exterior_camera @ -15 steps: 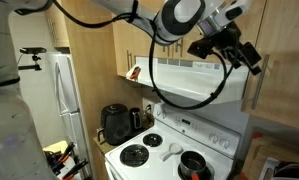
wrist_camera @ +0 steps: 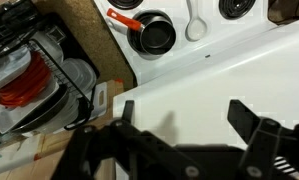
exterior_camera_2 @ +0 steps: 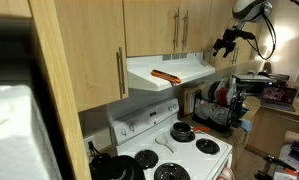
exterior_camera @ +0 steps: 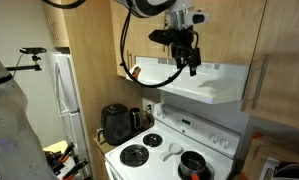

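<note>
My gripper stands open in the wrist view, its two fingers wide apart and nothing between them. In exterior view 1 the gripper (exterior_camera: pixel 196 45) is high up by the wooden cabinets, in front of the white range hood (exterior_camera: pixel 214 84). Far below, a black pot (exterior_camera: pixel 192 163) sits on the stove; its red-orange handle (wrist_camera: pixel 126 19) shows in the wrist view. A pale spoon (exterior_camera: pixel 172 151) lies on the stovetop beside the pot. On the hood's ledge rests an orange object (exterior_camera_2: pixel 166 77), well away from the gripper.
A dish rack with red dishes (wrist_camera: pixel 27 80) stands beside the stove. A black air-fryer-like appliance (exterior_camera: pixel 116 123) is on the counter at the other side. Cabinet doors (exterior_camera_2: pixel 154 28) line the wall close to the arm. Open air lies above the stove.
In exterior view 1 the arm's gripper end has moved left, away from the right-hand cabinet, and has turned. The pot and spoon have stayed where they were.
</note>
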